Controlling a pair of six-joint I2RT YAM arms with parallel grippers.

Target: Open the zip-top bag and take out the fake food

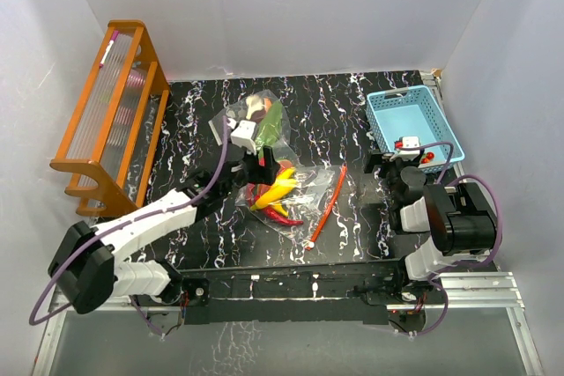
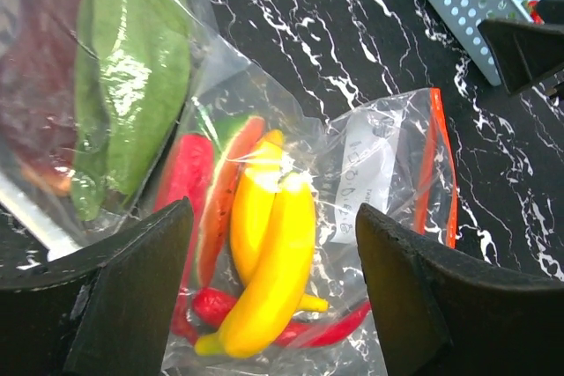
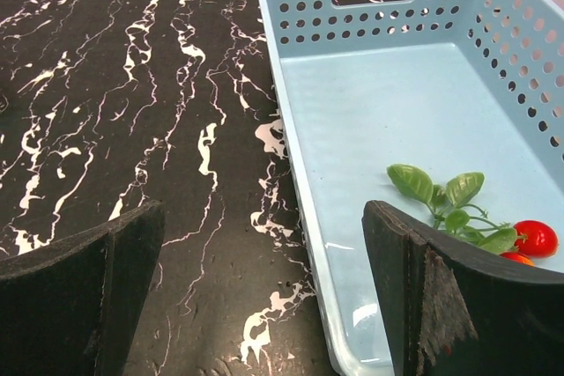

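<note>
Two clear zip bags lie mid-table: the back one (image 2: 132, 85) holds green and dark red items; the front one (image 2: 352, 156), with an orange zip edge, holds bananas (image 2: 269, 270), a watermelon slice (image 2: 220, 200) and red peppers (image 2: 326, 332). My left gripper (image 1: 256, 166) hovers over the front bag, fingers apart, nothing visible between them. At the right, beside a blue basket, my right gripper (image 1: 381, 161) stands open and empty.
The blue basket (image 3: 388, 112) holds basil leaves (image 3: 414, 182) and tomatoes (image 3: 535, 238). A wooden rack (image 1: 115, 121) stands at the left. Bare table (image 3: 159, 85) lies left of the basket.
</note>
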